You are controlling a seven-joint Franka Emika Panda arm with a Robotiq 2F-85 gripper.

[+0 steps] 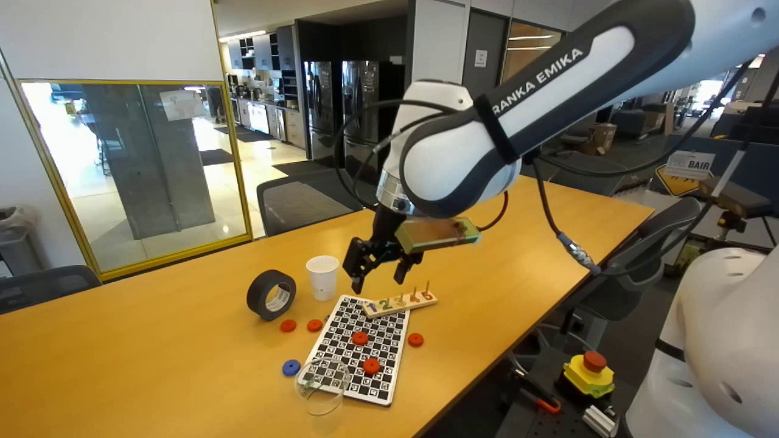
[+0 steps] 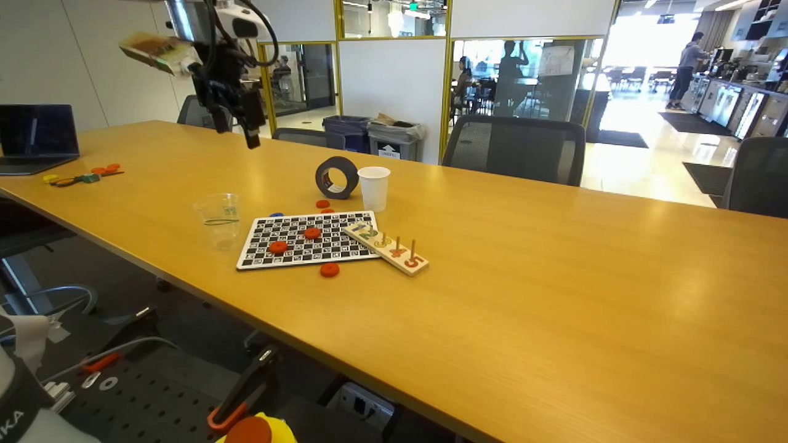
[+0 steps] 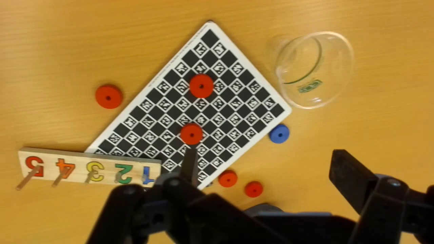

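High over the table, my gripper stands open with nothing between its fingers. Below it lies a black-and-white checkered board (image 3: 244, 118), with one red ring (image 3: 201, 85) and another red ring (image 3: 191, 134) resting on it. A third red ring (image 3: 108, 97) is on the bare table beside the board. Two more, a red ring (image 1: 288, 325) and a red ring (image 1: 314, 325), lie near the black tape roll (image 1: 258, 295). The blue ring (image 3: 279, 134) sits off the board near a clear cup (image 3: 346, 67). A wooden number board with pegs (image 3: 73, 166) overlaps one board edge.
A white cup (image 2: 373, 189) stands upright beside the tape roll in exterior view 2. Farther along the table are a laptop (image 2: 37, 133) and small colored items (image 2: 88, 177). The table's other end is clear.
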